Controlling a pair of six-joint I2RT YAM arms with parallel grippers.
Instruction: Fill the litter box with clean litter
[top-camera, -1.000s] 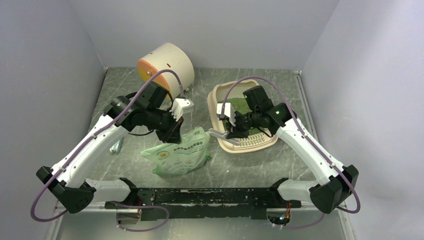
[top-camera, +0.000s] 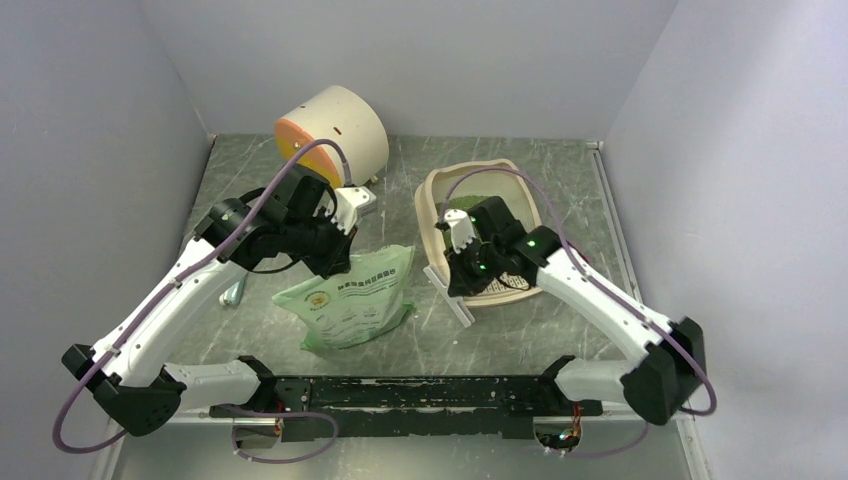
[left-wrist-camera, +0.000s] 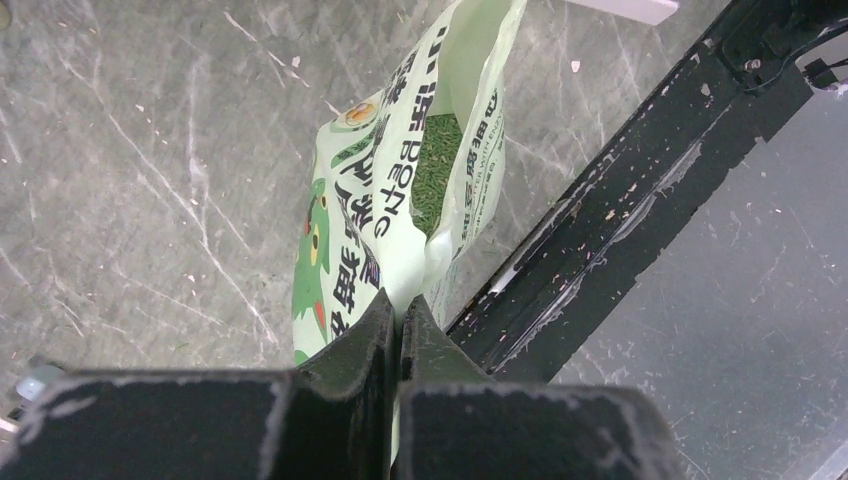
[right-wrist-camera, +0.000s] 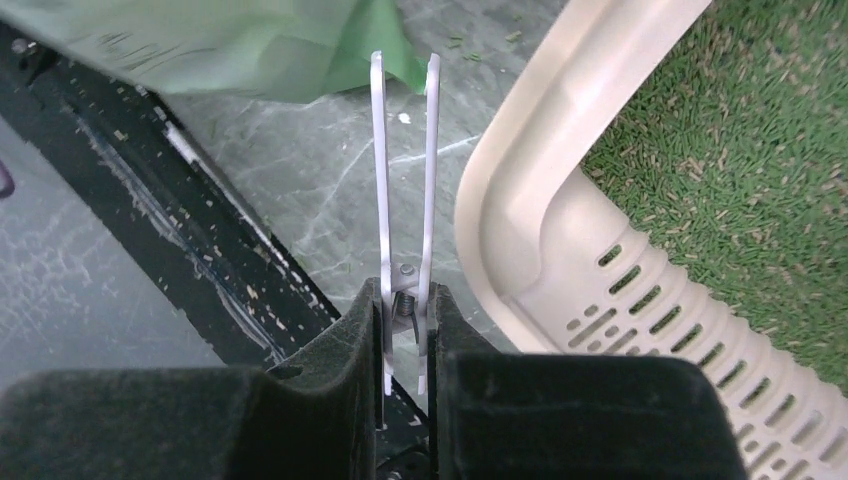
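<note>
My left gripper is shut on the top edge of the green-printed litter bag (top-camera: 345, 305). The bag's open mouth, in the left wrist view, shows green pellets (left-wrist-camera: 436, 170) inside. My right gripper is shut on a pale, long two-pronged tool (right-wrist-camera: 430, 170), like tongs or a clip, held between bag and litter box (right-wrist-camera: 510, 180). The cream box (top-camera: 432, 195) has a slotted rim and holds a layer of green litter (right-wrist-camera: 740, 170).
A cream cylinder (top-camera: 350, 125) with an orange end lies at the back left. A small light-blue object (top-camera: 233, 290) lies left of the bag. Walls border the work surface on back and sides.
My right gripper has moved toward the front with the pale tool, which now angles down toward the table edge. The bag and left gripper have shifted slightly left.
</note>
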